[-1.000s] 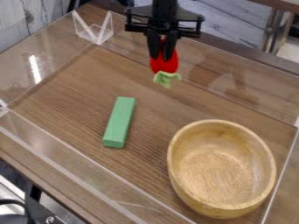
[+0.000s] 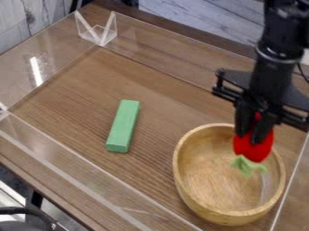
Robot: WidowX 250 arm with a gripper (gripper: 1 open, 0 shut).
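Observation:
My gripper hangs low over the tan bowl at the right, shut on a red object. Below the red object, at the bowl's inner area, a pale green piece shows; whether it is gripped too is unclear. The fingertips are partly hidden by the red object.
A green bar lies on the wooden table left of the bowl. A clear wire-like or plastic item stands at the back left. The middle and left of the table are mostly free.
My gripper has moved with the red object from the back middle of the table forward and to the right, down over the bowl.

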